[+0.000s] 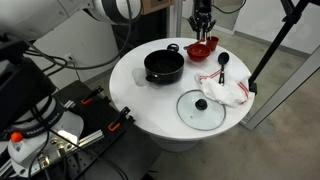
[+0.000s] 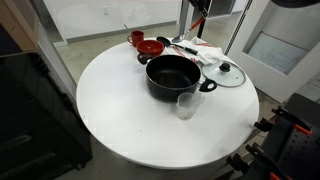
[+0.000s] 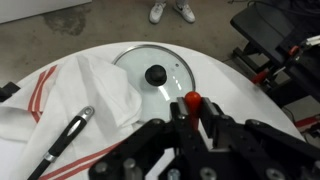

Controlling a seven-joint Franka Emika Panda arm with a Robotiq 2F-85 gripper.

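Observation:
My gripper (image 1: 202, 27), at the top of exterior view 1, is shut on a slim red object (image 2: 198, 21). Its red end (image 3: 192, 102) pokes out between the fingers in the wrist view; the exact kind is hard to tell. In exterior view 1, the gripper hangs above the far side of the table, around the red bowl (image 1: 205, 62). How far the red object stands from the bowl is unclear.
A black pot (image 1: 164, 68) stands near the table's middle, with a clear cup (image 2: 187, 105) beside it. A glass lid (image 1: 202, 106), a white towel (image 1: 232, 92), a black ladle (image 1: 223, 60) and a red mug (image 2: 136, 38) also lie about. The front left tabletop (image 2: 120, 110) is bare.

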